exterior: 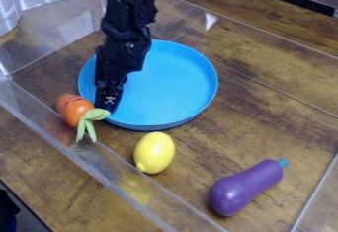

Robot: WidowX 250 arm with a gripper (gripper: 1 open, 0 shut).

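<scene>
The black gripper (pixel 109 82) reaches down into the left side of a blue round plate (pixel 172 88), its fingertips low near the plate's left rim, just above an orange carrot toy (pixel 77 110) with green leaves lying left-front of the plate. The fingers are dark and overlap, so anything between them is hard to make out. A yellow lemon (pixel 154 153) lies in front of the plate, and a purple eggplant (pixel 243 190) lies at the lower right.
Clear panels of an enclosure run along the left and bottom of the view. The wooden table (pixel 271 88) is bare to the right of the plate and behind it.
</scene>
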